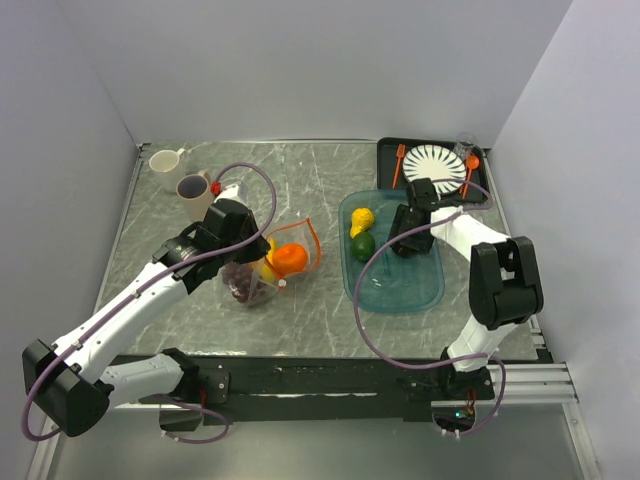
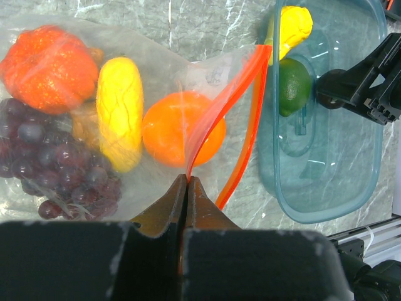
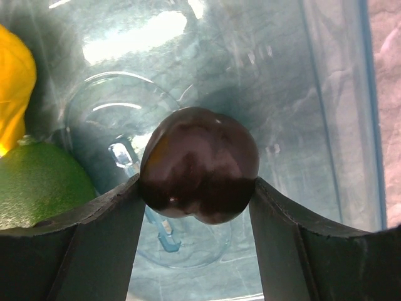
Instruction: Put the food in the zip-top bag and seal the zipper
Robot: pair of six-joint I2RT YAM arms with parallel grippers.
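Note:
In the left wrist view, a clear zip bag (image 2: pixel 160 59) with an orange zipper rim (image 2: pixel 241 160) lies partly open. Inside are dark grapes (image 2: pixel 56 163), an orange pumpkin (image 2: pixel 50 69), a yellow corn-like piece (image 2: pixel 119 113) and an orange fruit (image 2: pixel 175 128). My left gripper is shut on the bag's rim. Over the blue container (image 1: pixel 400 297), my right gripper has both fingers against a dark brown-purple round food piece (image 3: pixel 199 160), shut on it. A green avocado-like fruit (image 3: pixel 41 182) and a yellow squash (image 3: pixel 12 81) sit beside it in the container.
Behind the container stands a black tray (image 1: pixel 388 155) with a striped plate (image 1: pixel 435 168) and orange cutlery. Two mugs, one white (image 1: pixel 167 169) and one greyish (image 1: pixel 195 192), are at the back left. Bare counter lies in front of the bag.

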